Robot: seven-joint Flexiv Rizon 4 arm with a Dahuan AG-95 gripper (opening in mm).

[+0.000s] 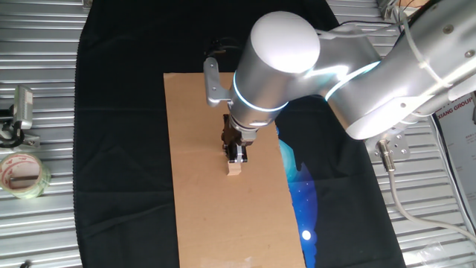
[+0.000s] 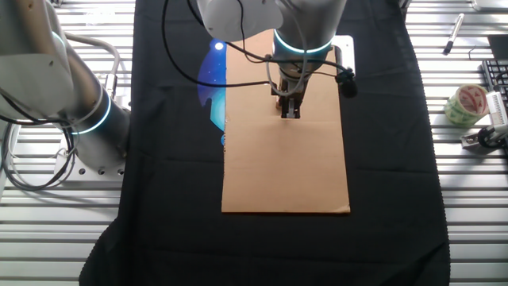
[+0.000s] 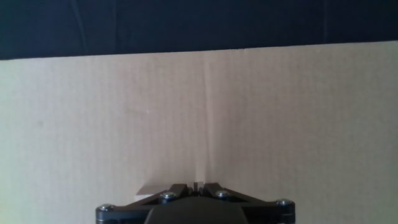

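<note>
A small pale wooden block [image 1: 234, 169] sits on the brown cardboard sheet [image 1: 230, 216], right at the tips of my gripper [image 1: 237, 158]. In the wrist view, a grey-brown face of the block [image 3: 155, 188] shows to the left behind my gripper, whose dark fingers [image 3: 179, 188] stand close together. The fingertips largely cover the rest of the block, so I cannot tell whether it lies between them or just beside them. From the opposite side, the gripper [image 2: 290, 113] points down low over the cardboard.
Black cloth [image 1: 123, 149] surrounds the cardboard. A blue printed piece [image 1: 301, 197] shows along one edge of the sheet. A tape roll [image 1: 24, 176] and a small grey device [image 1: 22, 108] stand on the ribbed metal table, off the cloth. Most of the cardboard is clear.
</note>
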